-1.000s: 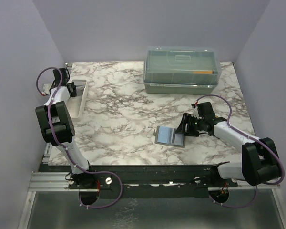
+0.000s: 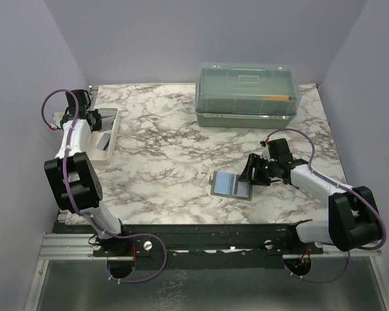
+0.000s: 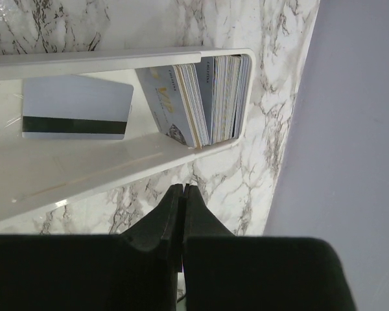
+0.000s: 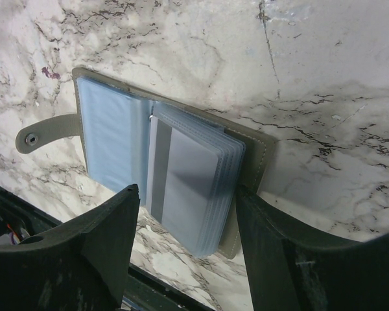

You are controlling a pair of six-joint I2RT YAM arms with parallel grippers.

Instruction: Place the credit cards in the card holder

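Observation:
A white tray at the far left holds a packed stack of cards leaning at one end. One grey card with a dark stripe lies flat on the tray floor, apart from the stack. My left gripper is shut, nothing visible between its fingertips, beside the tray's long wall. The card holder lies spread open on the table, its clear sleeves showing a striped card. Around the sleeve stack stand the parted fingers of my open right gripper; whether they touch it cannot be told.
A closed teal box stands at the back right. Bare marble table stretches between the tray and the holder. Grey walls border the left, back and right.
The striped card now shows on the tray's floor, where bare white showed before. My left gripper has shifted slightly left and toward the front. The right arm looks unmoved.

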